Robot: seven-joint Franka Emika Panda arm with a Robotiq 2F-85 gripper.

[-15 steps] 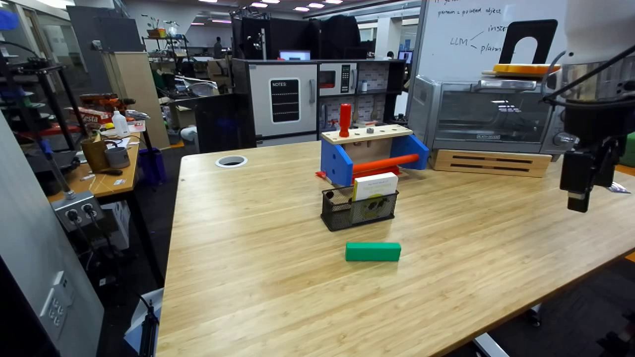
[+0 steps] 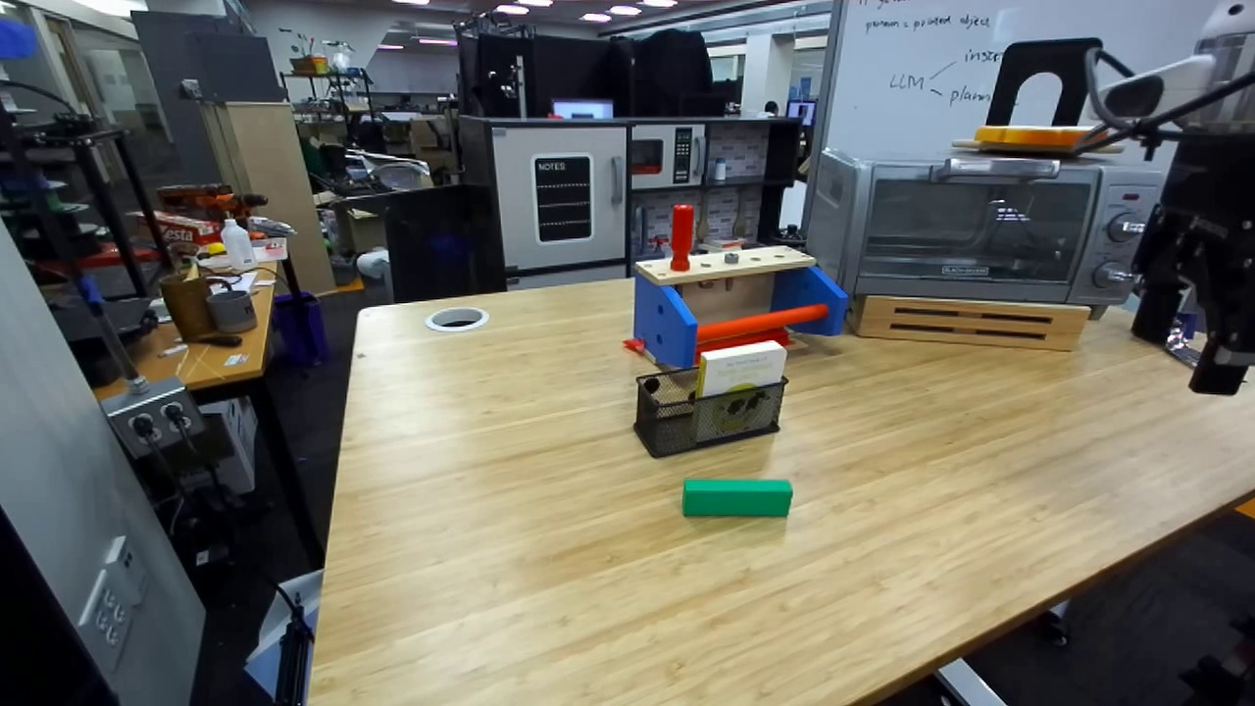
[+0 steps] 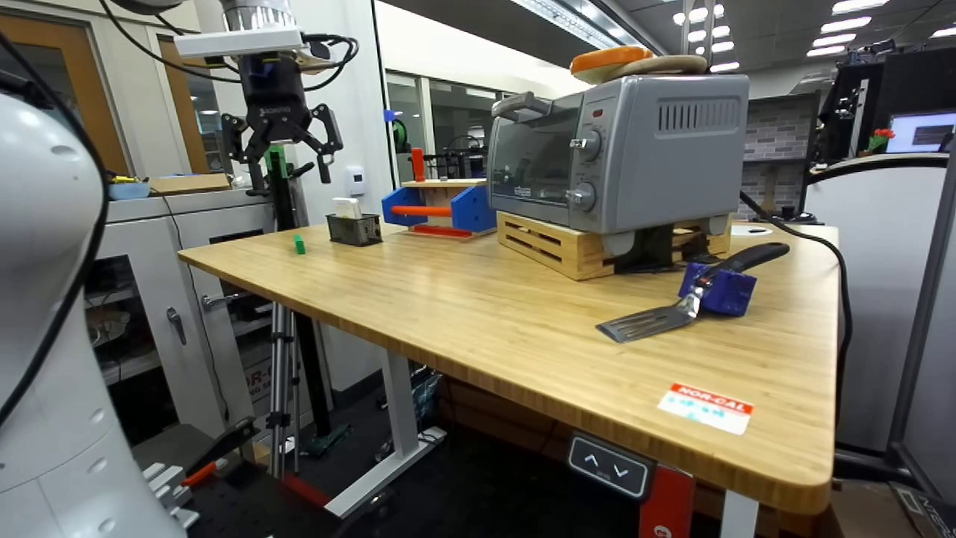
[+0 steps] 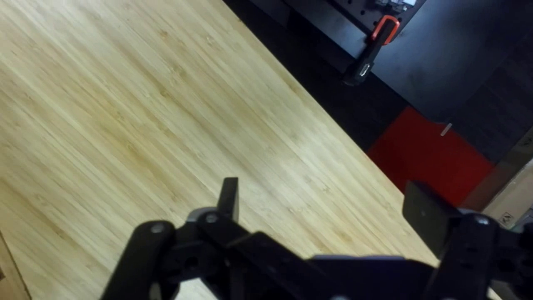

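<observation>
My gripper [image 3: 289, 182] hangs high over the table with its fingers wide apart and nothing between them. In the wrist view, bare wood lies under the open gripper, close to the table's edge. A green block [image 2: 736, 498] lies on the table in front of a black mesh basket [image 2: 671, 422], which holds a white book or card box [image 2: 741, 369]. At the table's far right in exterior view 2, a spatula [image 3: 659, 321] leans on a blue block [image 3: 733, 291].
Behind the basket stands a toy workbench [image 2: 667, 318] with a red bar. A grey toaster oven [image 3: 668, 161] sits on a wooden stand [image 3: 547, 248], with an orange-topped item [image 3: 612, 57] on its roof. Much of the table's front and left is free.
In exterior view 1, the arm and gripper have moved right and slightly up, uncovering more of the toaster oven's knobs. The green block, basket and workbench have stayed put.
</observation>
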